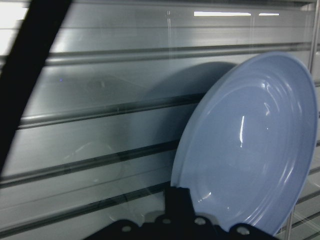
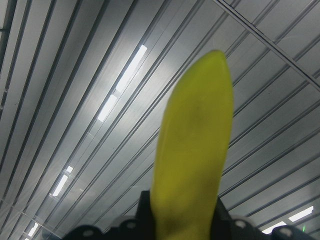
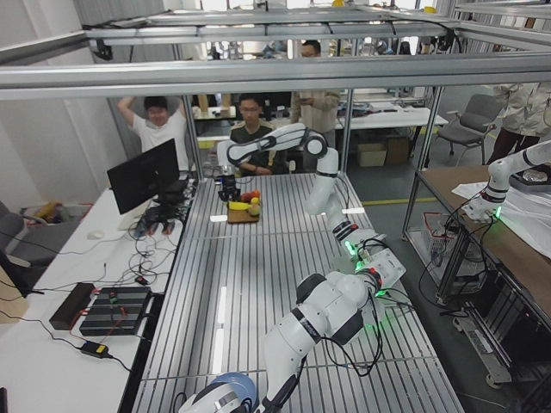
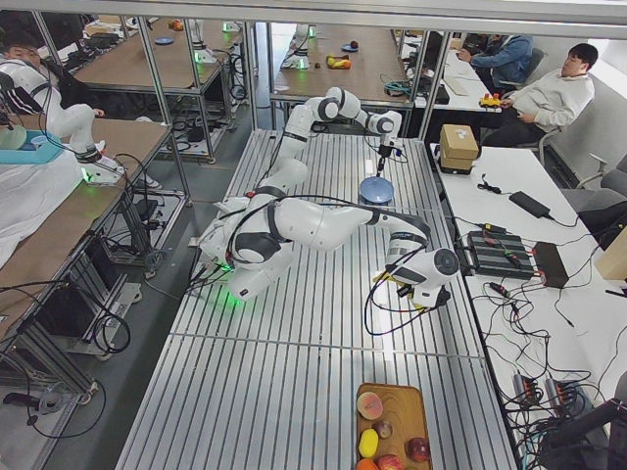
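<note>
A blue plate (image 4: 376,191) is at the far end in the camera right view, my left gripper (image 4: 382,159) at its rim. In the left wrist view the plate (image 1: 245,140) fills the right side, a dark fingertip against its rim; whether the fingers grip it is unclear. My right gripper is shut on a yellow banana (image 2: 192,140), pointing up the right wrist view. In the camera left view it appears over a wooden tray (image 3: 243,217) of fruit, also seen at the near end in the camera right view.
The slatted metal table (image 4: 274,392) is largely clear apart from arm bases and cables. Aluminium frame beams (image 3: 293,73) cross above. A white side table (image 4: 558,323) with electronics, cables and boxes runs alongside, and people sit beyond the frame.
</note>
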